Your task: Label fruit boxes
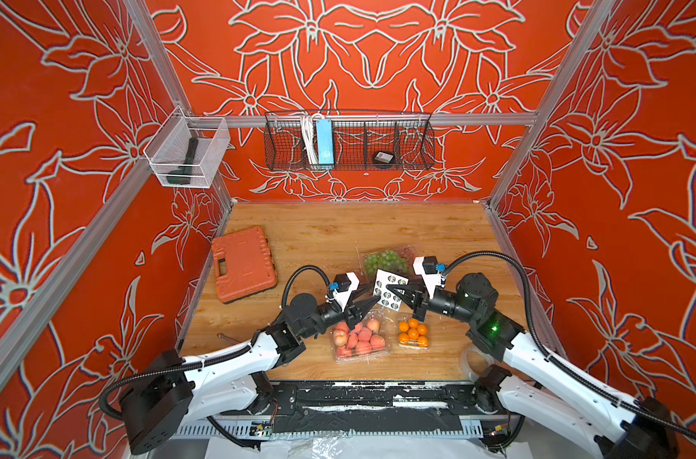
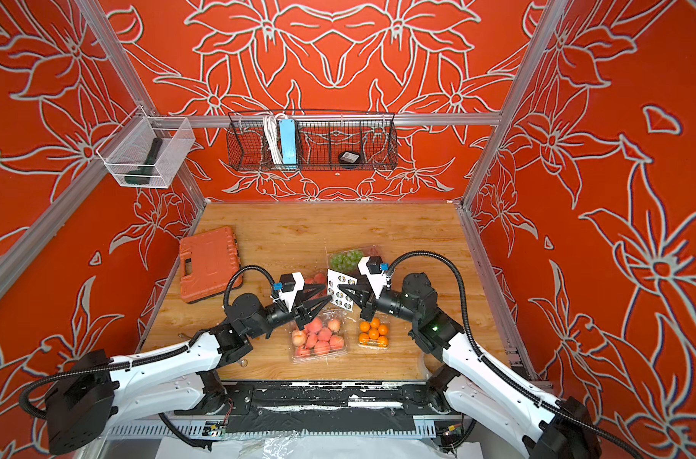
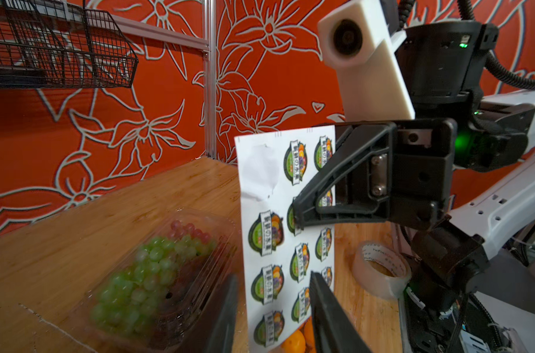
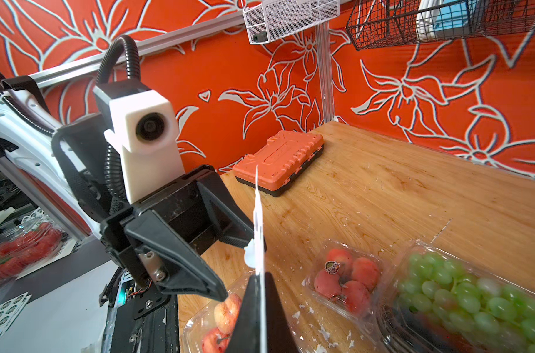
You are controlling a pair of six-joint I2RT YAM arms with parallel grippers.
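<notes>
A white sheet of round fruit labels (image 3: 285, 176) stands upright above the boxes, with my right gripper (image 1: 391, 289) shut on it. Facing its edge is my left gripper, fingers apart and nothing visibly gripped. One upper corner of the sheet is blank and creased; a small white flap (image 4: 250, 254) shows by a left fingertip. Below lie a grape box (image 4: 461, 294), a large peach box (image 1: 359, 338), an orange box (image 1: 413, 334) and a smaller peach box (image 4: 345, 276). A dark round label (image 4: 332, 267) sits on the smaller peach box.
An orange tool case (image 1: 243, 264) lies at the table's left. A tape roll (image 3: 381, 269) is near the right arm's base. White scraps (image 4: 323, 332) dot the table by the boxes. The back of the table is clear.
</notes>
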